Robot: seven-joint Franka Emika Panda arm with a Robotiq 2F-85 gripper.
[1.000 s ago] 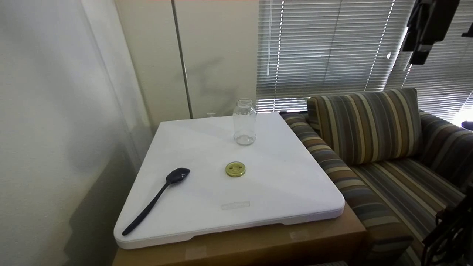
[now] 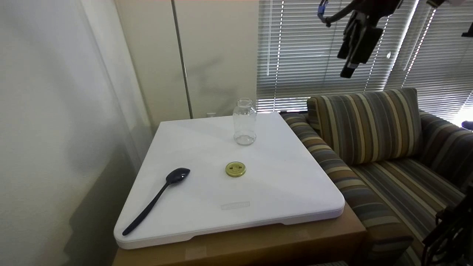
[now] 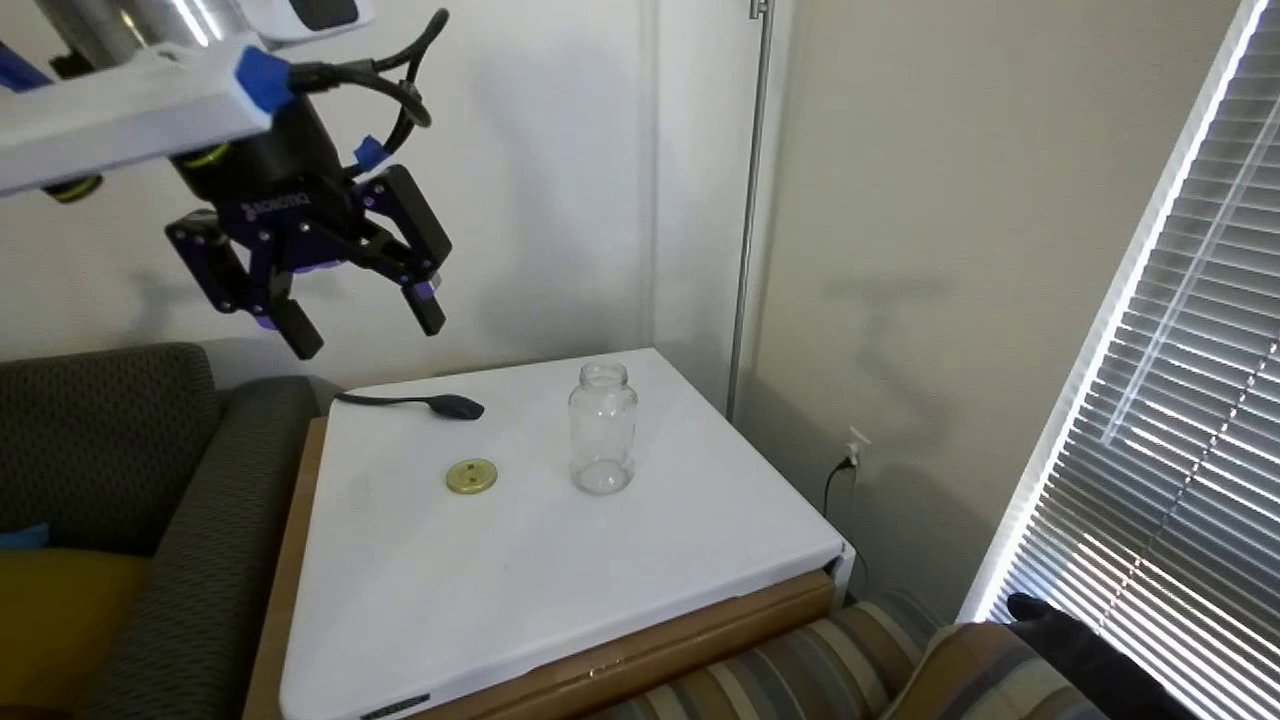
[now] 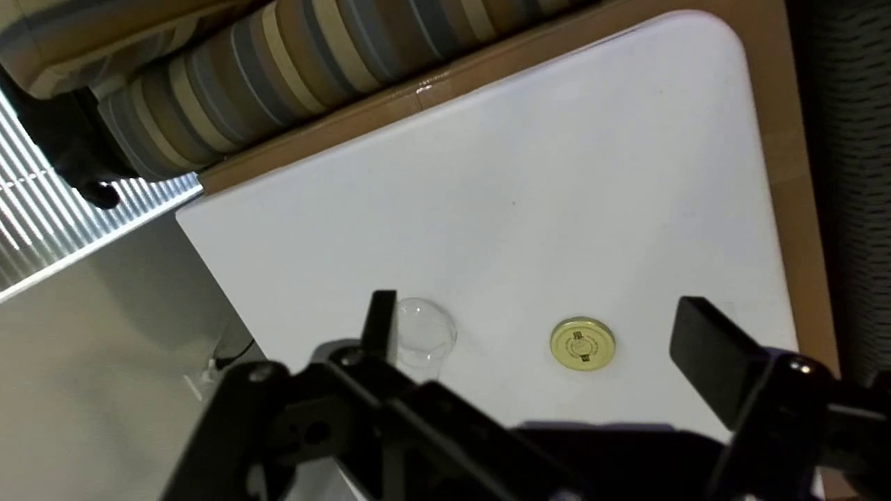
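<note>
My gripper (image 3: pixel 369 340) is open and empty, hanging high above the table's level; in the wrist view its two fingers (image 4: pixel 716 359) stand wide apart. A gold lid (image 2: pixel 235 169) lies flat on the white tabletop (image 2: pixel 283 177), and from the wrist camera it shows between the fingers, well below them. The clear glass jar (image 3: pixel 602 430) stands upright without a lid, apart from the gold one; one finger partly hides it in the wrist view. A black spoon (image 2: pixel 159 197) rests near the tabletop's wall side, out of sight of the wrist camera.
A striped armchair (image 2: pixel 372 133) adjoins one side of the table. Behind the table a metal pole (image 3: pixel 751 204) runs up the wall. A dark sofa (image 3: pixel 156 504) borders another side. Much of the tabletop is bare.
In exterior view 1 my gripper has moved left and slightly down, coming closer to the table. Lid, jar and spoon lie where they were.
</note>
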